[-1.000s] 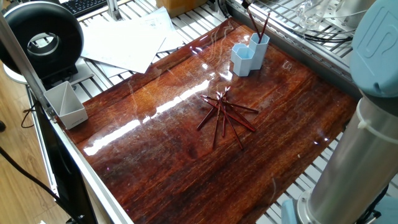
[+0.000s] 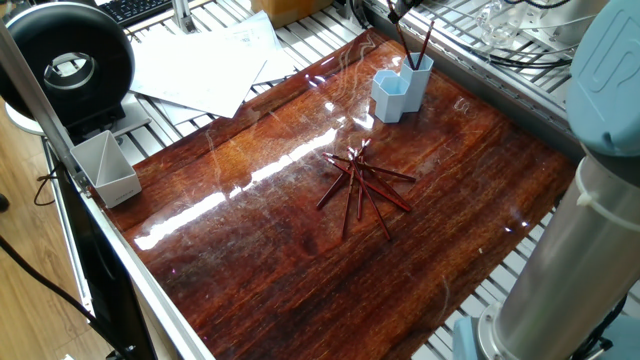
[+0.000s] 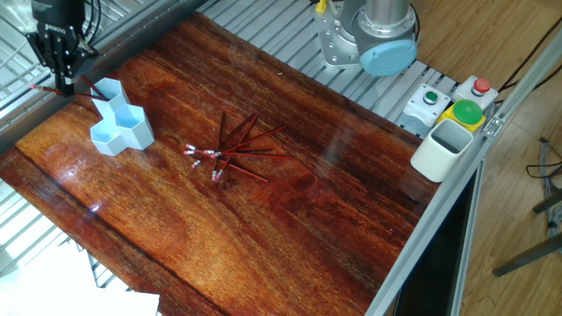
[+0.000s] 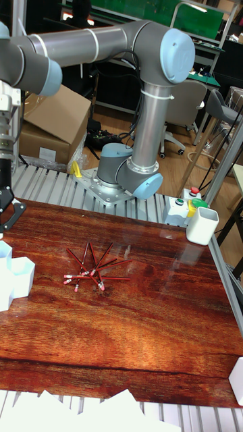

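Observation:
Several dark red pencils [image 2: 358,190] lie in a crossed, fanned heap mid-table, their pale ends bunched together [image 3: 211,154]. A light blue holder of joined hexagonal cups [image 3: 123,130] stands near the table's edge. Two pencils lean up out of its cup nearest the rail; one of them is a slanted pencil [image 2: 407,45]. Over that cup, my gripper [image 3: 65,90] points down and appears shut on the slanted pencil, whose end juts out past the fingers. In exterior view 1 the gripper is mostly cut off at the top; in exterior view 3 it is cropped at the left.
A white square cup [image 3: 442,150] stands at a table corner beside the control buttons [image 3: 468,111]. Another white container [image 2: 106,168] sits at the next corner, along the same side of the table. Paper sheets [image 2: 205,65] lie off the table. A metal rail [image 2: 500,95] runs close behind the holder. Much of the tabletop is bare.
My gripper has come slightly lower at the top edge, and the slanted pencil's upper end has shifted a little leftward. The heap and holder have stayed put.

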